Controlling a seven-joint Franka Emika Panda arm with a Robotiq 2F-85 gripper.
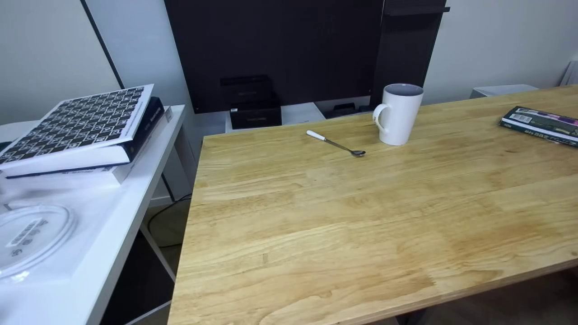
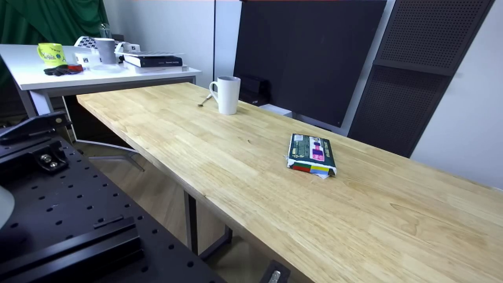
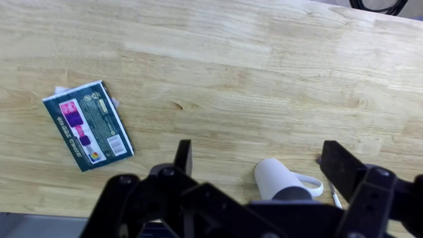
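Note:
High over the wooden table, my gripper stands open with nothing between its fingers in the wrist view. A tall white mug with a grey inside is upright near the table's back edge, its handle pointing left in exterior view 1. Left of it lies a spoon with a white handle. Farther along the table is a dark green flat box with a pink and purple picture. In the wrist view the mug shows below the finger gap, and a finger partly hides the spoon.
The wooden table is bare across its middle and front. A white side table holds books, a yellow cup and a grey cup. Black cables lie beyond the table's edge in the wrist view.

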